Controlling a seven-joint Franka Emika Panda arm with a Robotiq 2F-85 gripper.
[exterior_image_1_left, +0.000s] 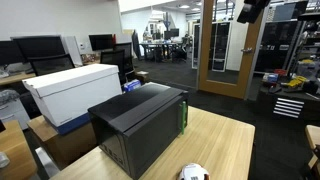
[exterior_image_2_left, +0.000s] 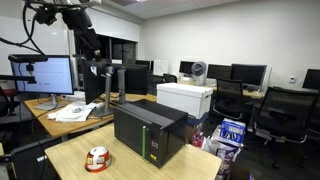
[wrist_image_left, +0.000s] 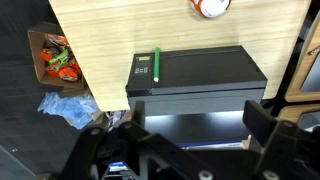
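A large black box lies on the light wooden table, with a thin green strip near one end. A red and white round object sits on the table beside it, cut off at the top edge of the wrist view. My gripper is open, its fingers spread wide and nothing held between them. From the exterior views it hangs high above the table, well clear of everything; the wrist view looks down on the black box.
Next to the black box a white box stands on other stacked items. In the wrist view, a cardboard box with orange-red contents is on the floor off the table's edge. Bare tabletop lies around the round object.
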